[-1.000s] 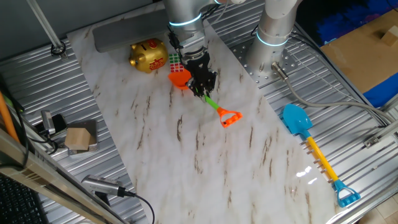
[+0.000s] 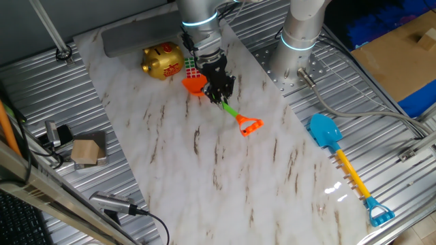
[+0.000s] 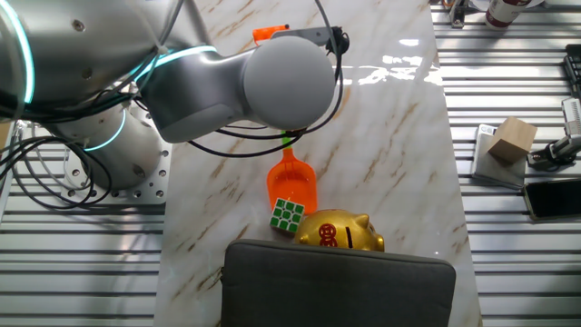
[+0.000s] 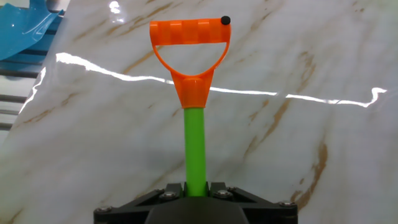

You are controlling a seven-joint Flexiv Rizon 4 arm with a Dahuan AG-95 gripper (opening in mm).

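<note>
A toy shovel with an orange grip [image 4: 189,32], a green shaft [image 4: 194,146] and an orange scoop [image 3: 291,183] is at the table's middle. My gripper is shut on the green shaft, one finger on each side. In exterior view 1 the arm hides part of the shaft, and the grip [image 2: 251,126] points toward the open table. A Rubik's cube [image 3: 287,216] with a green top is at the scoop's front edge, overlapping it in exterior view 2. Whether the scoop touches the table or the cube I cannot tell.
Beside the cube stands a golden piggy bank [image 2: 163,60], in front of a grey case [image 3: 336,286]. A blue and yellow shovel [image 2: 347,167] lies along the table's robot-side edge. Most of the marble tabletop [image 2: 225,190] is clear.
The gripper and the orange-green shovel have shifted together slightly to the left in exterior view 1. The cube appears slightly shifted too; other objects stay put.
</note>
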